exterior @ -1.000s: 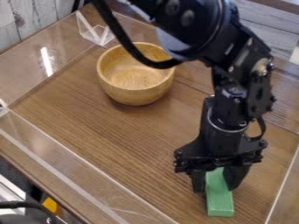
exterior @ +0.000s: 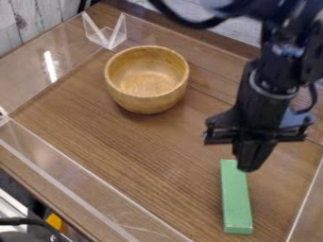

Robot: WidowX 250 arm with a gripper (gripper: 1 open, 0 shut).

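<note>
A green rectangular block point(exterior: 236, 203) lies flat on the wooden table at the lower right. Above it hangs my black gripper point(exterior: 250, 142), raised and motion-blurred, its fingers apart from the block. I cannot make out anything held between the fingers, and they stand closed together.
A wooden bowl point(exterior: 149, 76) sits at the upper left, with a clear plastic piece point(exterior: 104, 33) behind it near the tray edge. The middle and left of the wooden table point(exterior: 94, 161) are clear.
The gripper has risen away from the green block, uncovering it; the arm is now higher and blurred. The block lies at about the same spot.
</note>
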